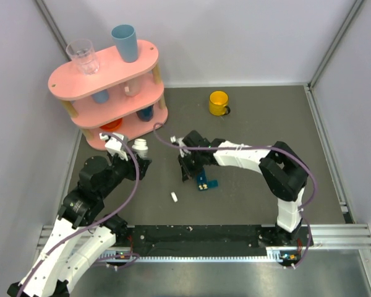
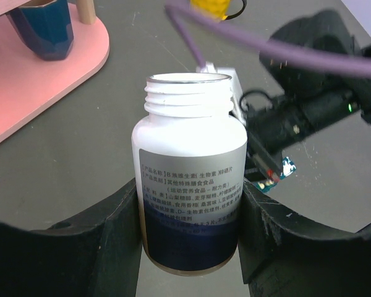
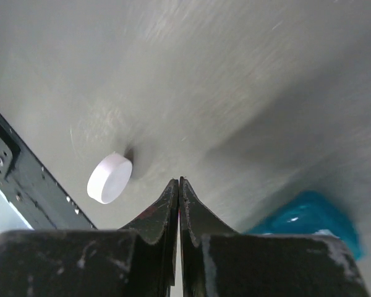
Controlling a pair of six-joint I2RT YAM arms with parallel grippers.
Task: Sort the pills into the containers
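Observation:
My left gripper (image 1: 143, 166) is shut around an upright white bottle (image 2: 188, 133) with a silver and dark blue label. Its threaded neck has no cap on it. A small white cap (image 1: 174, 197) stands on its edge on the table, left of and nearer the front than the right gripper. It also shows as the cap (image 3: 110, 178) at lower left in the right wrist view. My right gripper is shut, nothing between its fingertips. The blue pill box (image 1: 202, 184), partly hidden by the right arm, shows light yellowish pieces at its front end.
A pink shelf (image 1: 127, 120) with cups stands at back left, close behind the left gripper. A yellow mug (image 1: 219, 103) sits at the back. Purple cables loop over both arms. Table room is free on the right and front right.

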